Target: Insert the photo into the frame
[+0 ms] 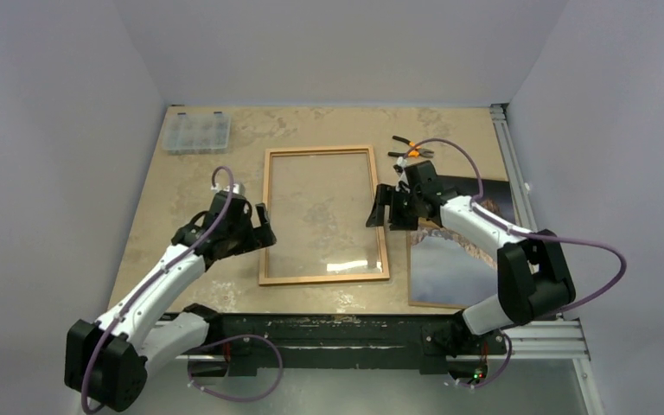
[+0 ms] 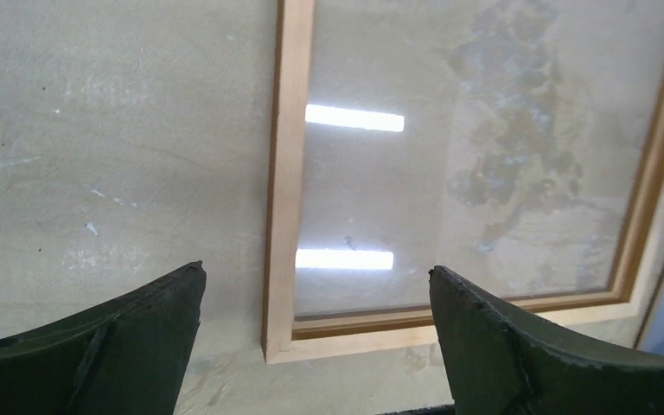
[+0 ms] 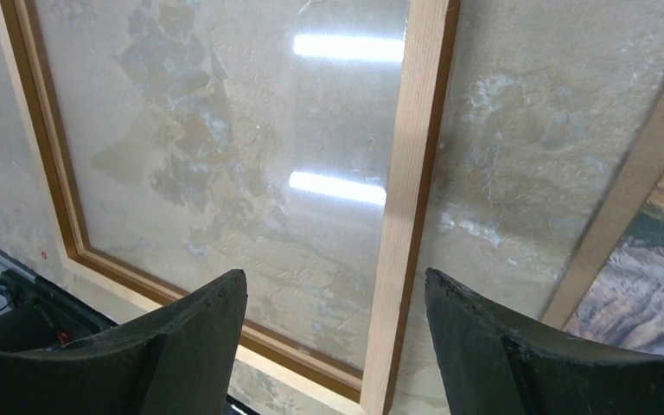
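Observation:
The empty wooden frame lies flat mid-table, its clear pane bare. Right of it rests the photo, partly covered by my right arm; its brown, rocky part and tan edge show in the right wrist view. My left gripper stands open at the frame's left rail; in the left wrist view that rail runs up between the spread fingers. Over the right rail hovers my right gripper, its fingers apart. The right wrist view shows this rail between them, apparently ungripped.
Orange-and-black pliers lie at the back right, beyond the right gripper. A clear compartment box sits at the back left. Bare table separates the box from the frame, and a narrow strip separates frame and photo.

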